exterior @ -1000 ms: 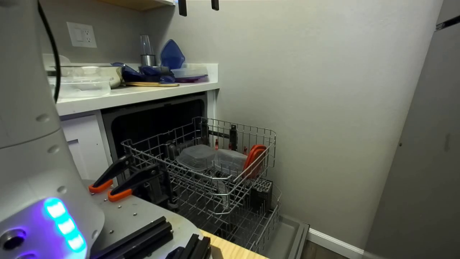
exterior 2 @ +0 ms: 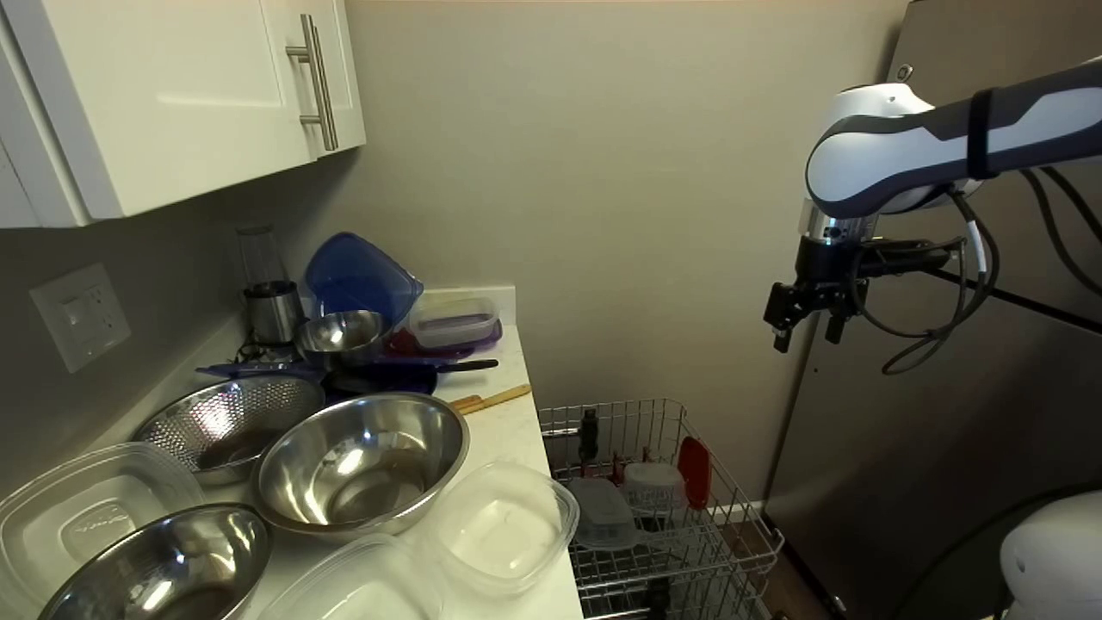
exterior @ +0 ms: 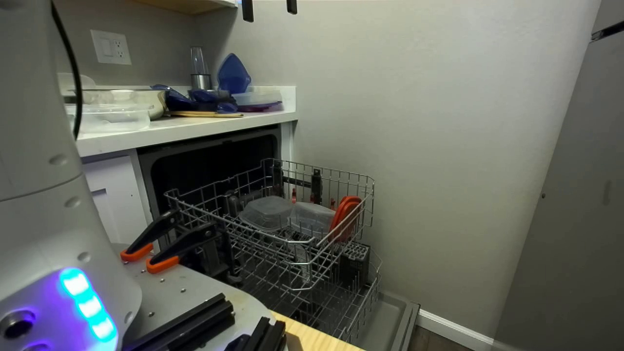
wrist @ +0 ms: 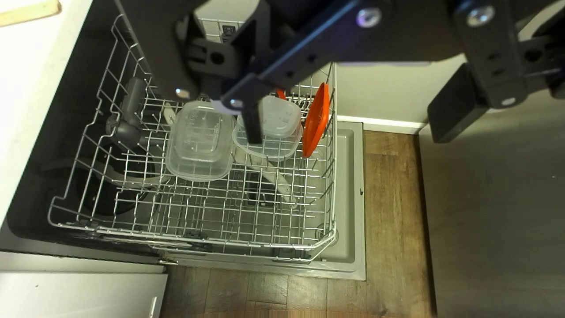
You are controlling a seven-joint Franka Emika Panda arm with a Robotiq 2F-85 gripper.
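High above the dishwasher, my gripper [exterior 2: 808, 335] is open, its two fingertips well apart and nothing between them. In the wrist view its dark fingers [wrist: 458, 103] hang over the upper rack [wrist: 198, 239]. Lying in that rack are a clear rectangular container [wrist: 199, 145] and a smaller clear container [wrist: 273, 117]. Along the rack's outer end stands an orange lid [wrist: 316, 122]. The lower rack [exterior: 257, 266] shows beneath, with a dark basket [exterior: 354, 264] at its corner.
Steel bowls [exterior 2: 362, 465], a colander [exterior 2: 232, 422], clear containers [exterior 2: 504, 527] and a blue lid [exterior 2: 362, 279] crowd the counter. An upper cabinet [exterior 2: 196, 93] overhangs it. The grey wall stands behind the racks. The upper rack's front section looks mostly empty.
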